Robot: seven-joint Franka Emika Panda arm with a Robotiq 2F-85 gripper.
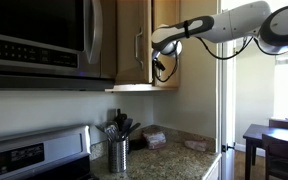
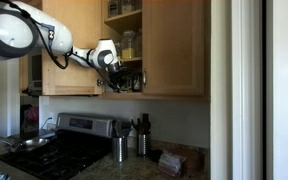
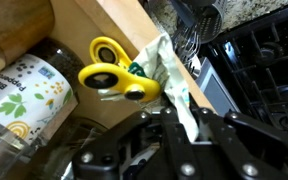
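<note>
My gripper reaches into an open upper cabinet (image 2: 126, 20). In the wrist view, a crumpled white wrapper or cloth (image 3: 172, 78) runs down to the fingertips; whether the fingers grip it cannot be told. Yellow-handled scissors (image 3: 106, 78) with a green part lie against that white piece, on or over the light wood shelf edge (image 3: 129, 22). Seen from outside, the gripper (image 2: 121, 78) is small and dark at the cabinet's lower shelf, its fingers partly hidden.
Jars stand on the shelf, one with a leaf-patterned label (image 3: 29, 105). An open cabinet door (image 2: 69, 70) is beside the arm. Below are the stove (image 2: 69, 150), a utensil holder (image 1: 118, 155) and a counter (image 1: 184, 162) with wrapped packages (image 1: 155, 140).
</note>
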